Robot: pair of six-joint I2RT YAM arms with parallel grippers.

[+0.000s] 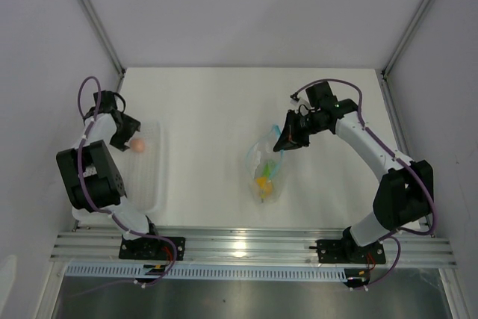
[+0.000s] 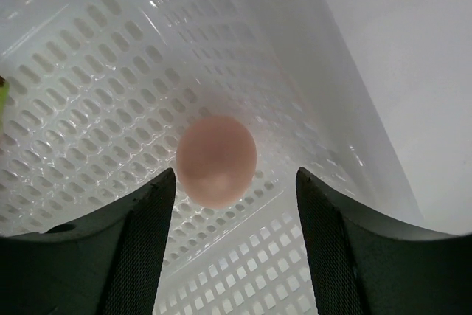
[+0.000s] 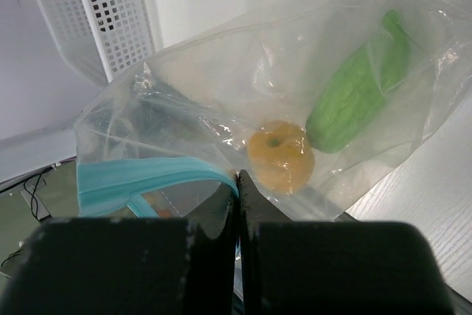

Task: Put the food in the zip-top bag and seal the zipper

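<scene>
A smooth pinkish-orange, egg-like food (image 2: 216, 161) lies in the white basket (image 1: 159, 177), near its far corner. My left gripper stands open over it, and the food shows between and beyond the fingertips, with a gap on each side. In the right wrist view, my right gripper is shut on the blue zip rim of the clear bag (image 3: 221, 57). The bag's mouth gapes to the left of those fingers. Inside the bag are a yellow-orange round fruit (image 3: 281, 156) and a green, long vegetable (image 3: 360, 86).
At the left edge of the left wrist view, a bit of something green (image 2: 3, 97) shows in the basket; most of it is out of frame. The white table (image 1: 202, 140) between basket and bag is clear. Basket walls rise close around the left gripper.
</scene>
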